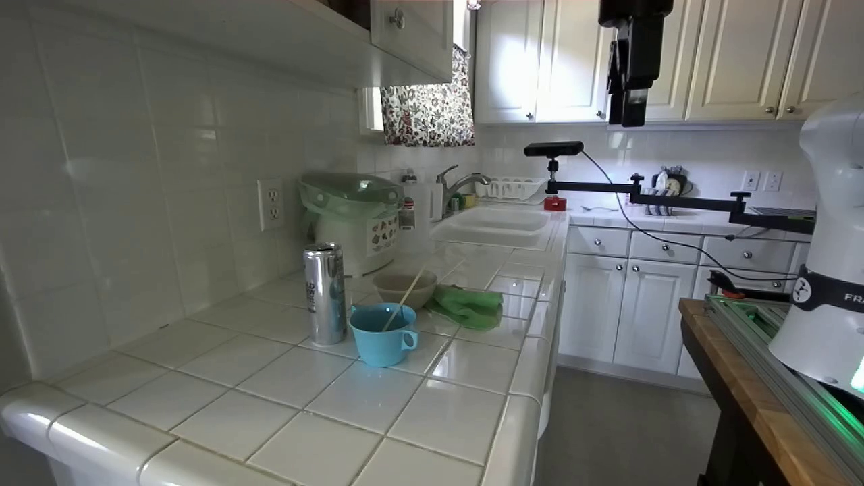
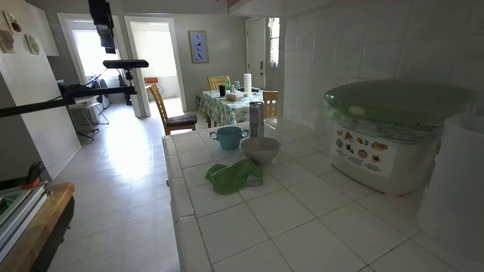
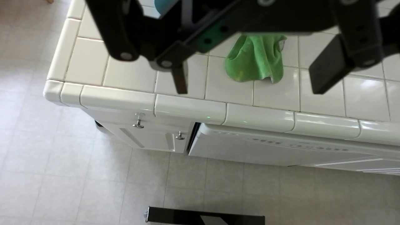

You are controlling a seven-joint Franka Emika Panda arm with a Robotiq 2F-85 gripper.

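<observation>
High above the floor beside the counter, my gripper (image 1: 628, 113) points downward. In the wrist view its fingers (image 3: 330, 65) stand wide apart, open, with nothing held between them. A crumpled green cloth (image 3: 257, 58) lies on the tiles well below. Beside the cloth is a grey-beige bowl (image 2: 261, 149). The blue two-handled cup (image 1: 379, 340) stands upright nearer the counter's end, and a thin stick (image 1: 403, 300) leans in it. Close by, a tall silver can (image 1: 325, 295) is upright. Only an edge of the cup shows in the wrist view.
A white bin with a green lid (image 2: 394, 108) stands against the wall, with a sink (image 1: 494, 227) farther along. A camera on a black arm (image 1: 599, 187) reaches toward the counter. The front tiles (image 1: 324, 437) are clear.
</observation>
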